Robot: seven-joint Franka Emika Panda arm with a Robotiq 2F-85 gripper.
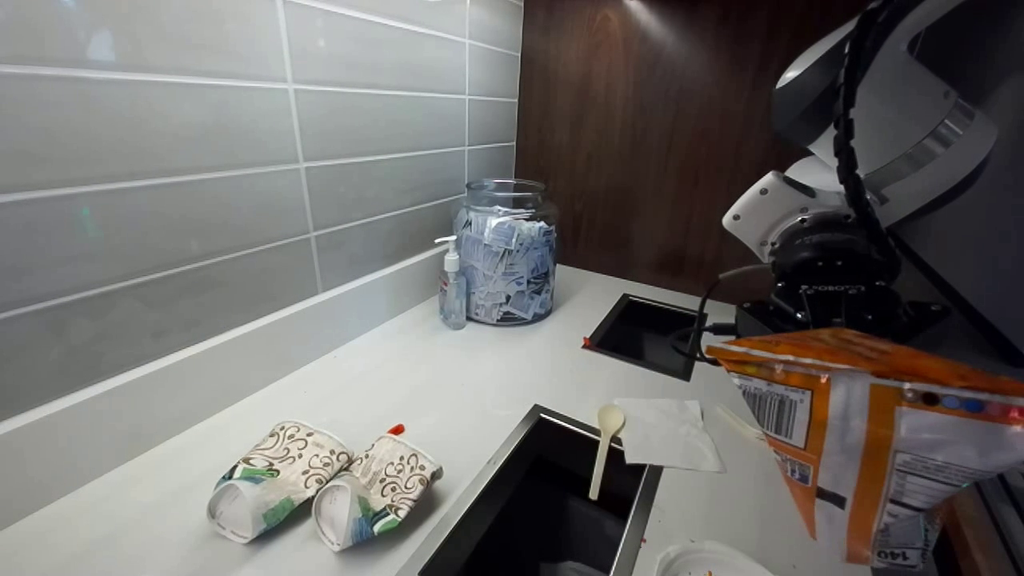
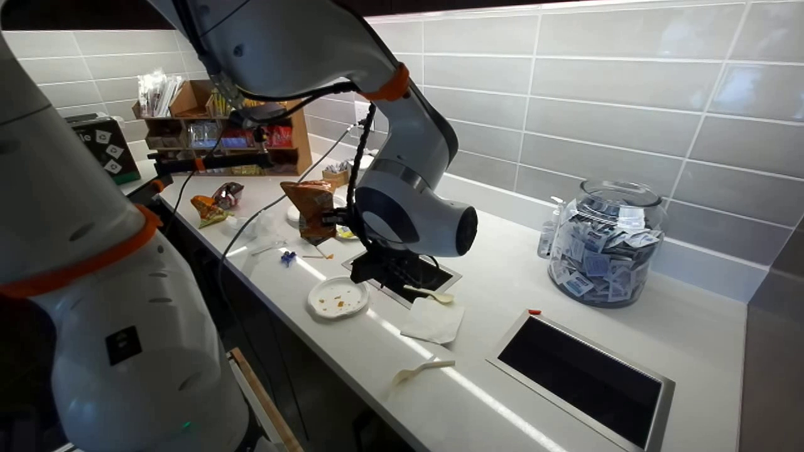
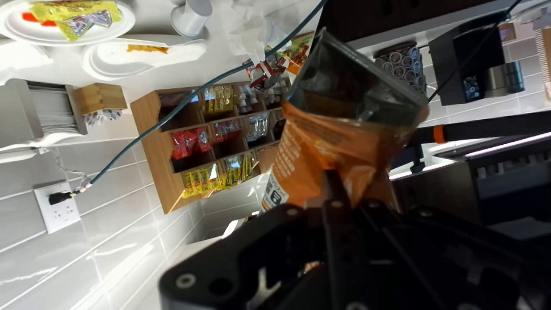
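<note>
An orange foil snack bag (image 3: 323, 150) hangs from my gripper, which is shut on its thin film. The bag's open mouth, showing a silvery lining, points away from the gripper in the wrist view. In exterior view 1 the bag (image 1: 830, 422) covers the fingers; its barcode and white-and-orange stripes face that camera. Seen from exterior view 2, the bag (image 2: 309, 207) is held in the air above the counter, left of the wrist. What is inside it cannot be made out.
A white plate with crumbs (image 2: 337, 298) lies on the counter near two rectangular bin openings. A spoon (image 1: 604, 451) and napkin (image 1: 670, 434) lie by one opening. Crumpled paper cups (image 1: 278, 480), a packet jar (image 1: 506, 264) and a condiment rack (image 3: 217, 134) stand around.
</note>
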